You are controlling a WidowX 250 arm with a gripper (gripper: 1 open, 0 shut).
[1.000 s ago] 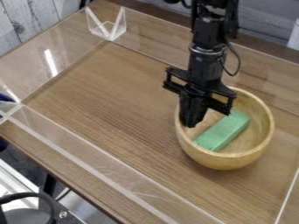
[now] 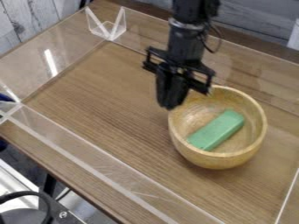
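Note:
My black gripper (image 2: 177,92) is raised above the left back edge of a round tan bowl (image 2: 184,147); it is motion-blurred, and no object shows between its fingers. A green oblong block (image 2: 215,130) lies inside the bowl, tilted diagonally toward the back right.
The wooden table (image 2: 93,131) has wide free room left of the bowl. A clear angular object (image 2: 107,24) stands at the back left. Dark cables (image 2: 33,206) lie at the lower left edge.
My gripper has moved up and slightly left, out from low over the bowl. The bowl and the green block have shifted slightly left.

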